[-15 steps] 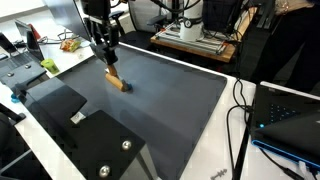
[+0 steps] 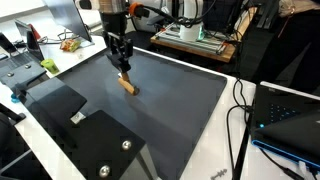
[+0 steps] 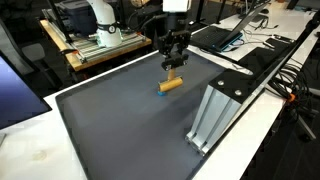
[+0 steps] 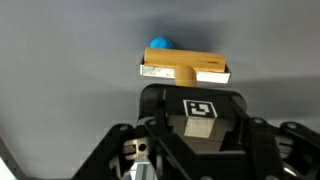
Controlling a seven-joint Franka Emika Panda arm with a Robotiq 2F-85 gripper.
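Note:
A wooden brush-like tool with a T-shaped head (image 4: 185, 61) has a pale strip along one edge. My gripper (image 3: 172, 67) is shut on its short handle (image 4: 186, 76), from above. The tool's head (image 2: 127, 86) is at or just above the dark grey table (image 2: 165, 95); whether it touches cannot be told. A small blue ball (image 4: 161, 43) lies close beside the head on the side away from the gripper in the wrist view. In exterior view 2 the blue ball (image 3: 161, 93) shows just left of the head (image 3: 173, 84).
A black box-like fixture (image 2: 104, 145) stands near the table's edge. Most of the grey surface (image 3: 120, 125) is bare. A laptop (image 2: 285, 130) and cables lie off to the right in exterior view 1.
The gripper and the wooden tool have moved together a short way to the right and slightly nearer in exterior view 1. The grip on the handle looks the same.

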